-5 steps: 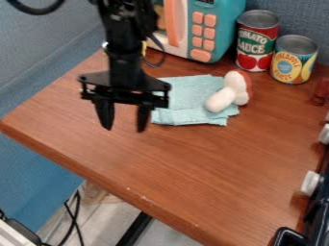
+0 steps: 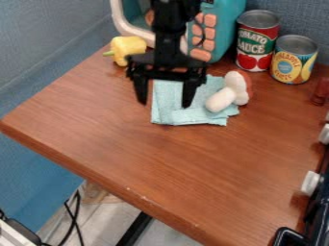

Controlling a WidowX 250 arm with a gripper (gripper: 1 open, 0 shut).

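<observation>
My black gripper stands open over the light blue folded cloth, its two fingers spread, with the cloth behind and under them. A white toy mushroom-like object with a reddish end lies on the cloth's right part, right of my gripper. A yellow toy lies at the back left, left of my arm.
A toy microwave, a tomato sauce can and a second can stand along the back. A red bottle and black stove-like appliance are at the right. The front-left wooden table is clear.
My gripper has moved back and to the right, from over bare table to over the cloth. The objects on the table look unmoved.
</observation>
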